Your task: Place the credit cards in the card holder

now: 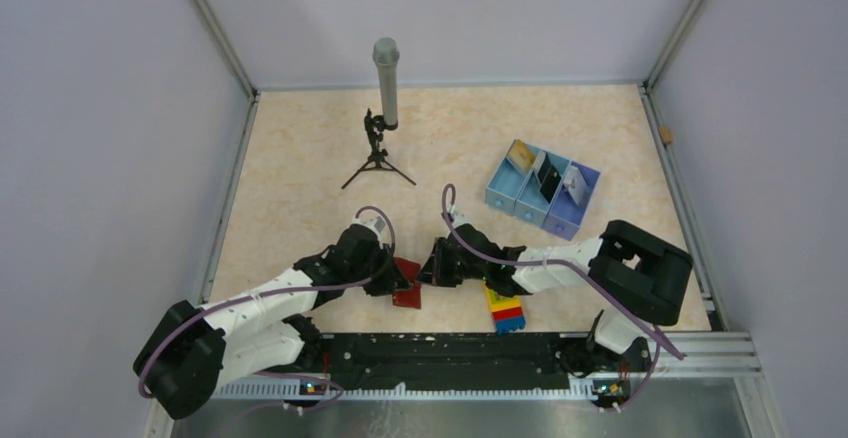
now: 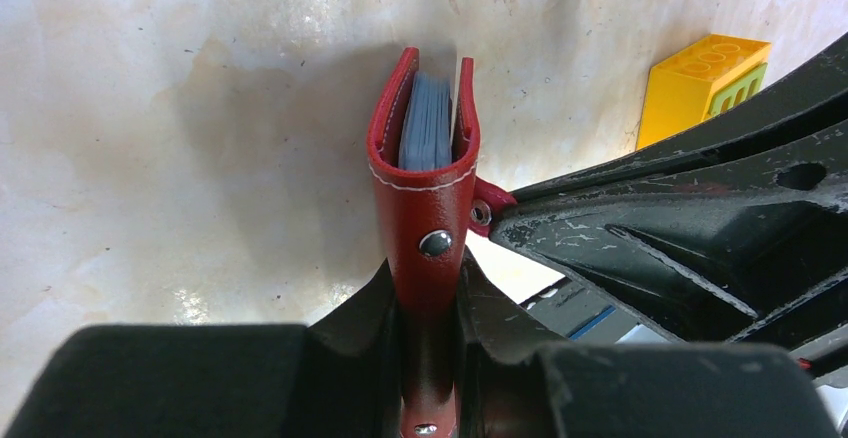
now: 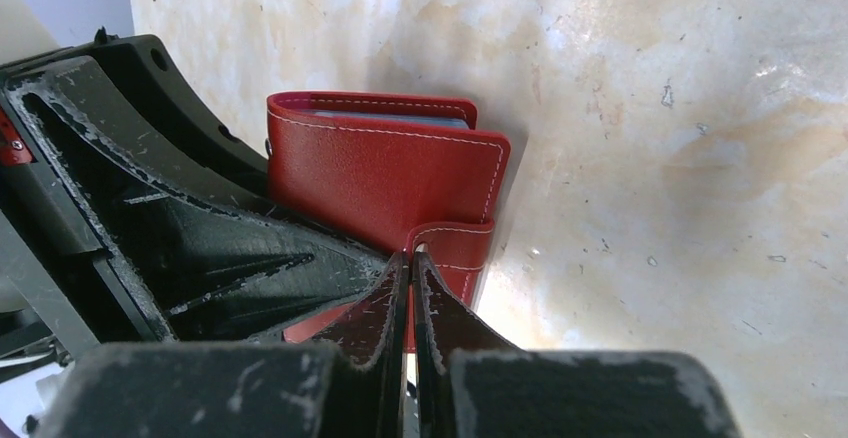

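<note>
My left gripper (image 1: pixel 404 280) is shut on the red leather card holder (image 2: pixel 420 208), which has its open end facing the back. Pale clear sleeves (image 2: pixel 427 123) show inside it; no card is seen there. A strap (image 3: pixel 455 243) with a snap wraps the holder's side. At its loose end (image 2: pixel 490 206) are the fingertips of my right gripper, closed together and pressed against the strap; whether the strap is pinched between them cannot be told. Cards stand in the blue box: yellow (image 1: pixel 521 157), black (image 1: pixel 548 180) and white (image 1: pixel 576 186).
The blue three-compartment box (image 1: pixel 530 216) stands at the back right. Yellow, red and blue toy bricks (image 1: pixel 503 308) lie under the right forearm. A grey cylinder (image 1: pixel 388 83) on a black tripod (image 1: pixel 377 158) stands at the back. Table between is clear.
</note>
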